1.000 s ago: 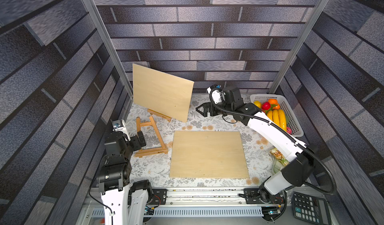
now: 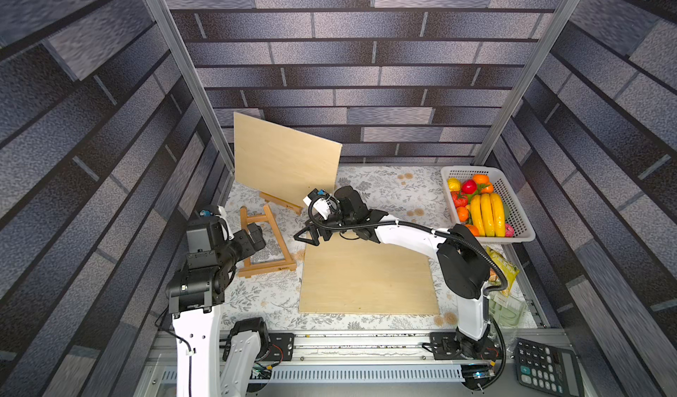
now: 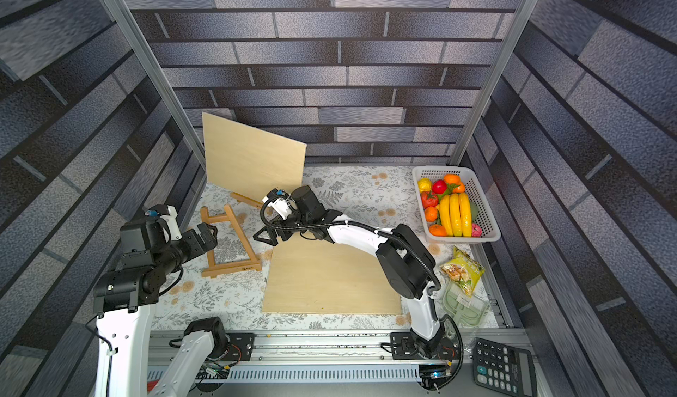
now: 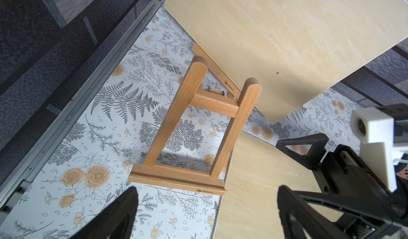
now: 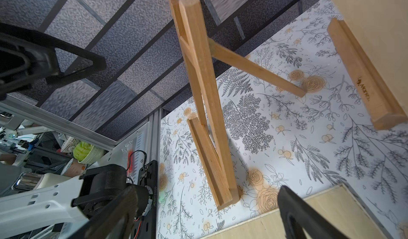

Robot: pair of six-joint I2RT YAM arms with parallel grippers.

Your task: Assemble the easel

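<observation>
A small wooden easel frame (image 4: 180,99) stands on the patterned table at the left, its rear leg (image 5: 259,71) visible from the right wrist. A second easel holding an upright board (image 2: 285,153) stands behind it. A flat plywood board (image 2: 366,280) lies across the middle. My left gripper (image 2: 250,238) hangs open beside the small easel, nothing between its fingers. My right gripper (image 2: 313,234) is open and empty, just right of that easel, over the rear-left corner of the flat board.
A basket of toy fruit (image 2: 485,203) sits at the back right, with a yellow snack bag (image 3: 462,270) and a clear container (image 3: 465,305) in front. Walls close in at left, back and right. Some table is free behind the flat board.
My right gripper has swung left and down from the back middle toward the small easel. The left arm has shifted slightly. The easels and boards have stayed put.
</observation>
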